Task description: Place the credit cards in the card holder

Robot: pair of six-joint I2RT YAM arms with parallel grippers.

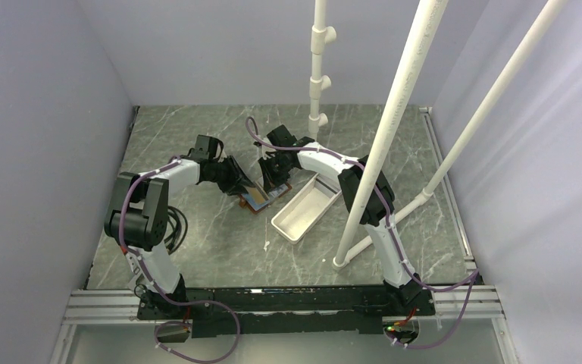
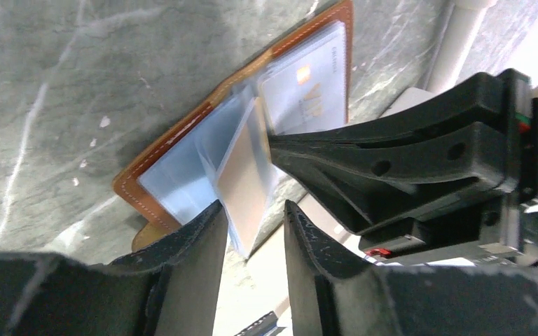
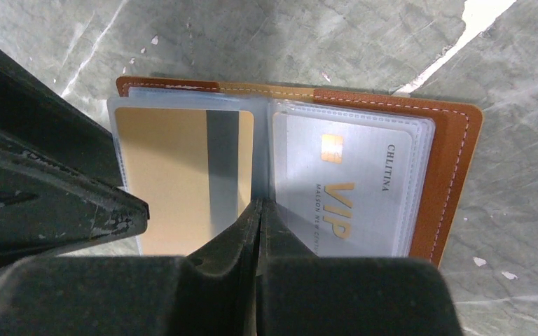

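Observation:
The brown card holder [image 3: 447,182] lies open on the table under both grippers. A white VIP card [image 3: 354,182] sits in a clear sleeve on one half. A gold card with a dark stripe is at the other sleeve, raised in the left wrist view over a blue layer [image 2: 182,168]. My left gripper has that raised card and sleeve between its fingertips; their exact contact is hard to see. My right gripper is shut at the holder's middle, beside the gold card, nothing visible between its fingers.
A white tray [image 1: 299,216] stands just right of the holder. White pipes [image 1: 390,98] rise at the back and right. Black cables [image 1: 183,227] lie at the left. The table's front middle is mostly clear.

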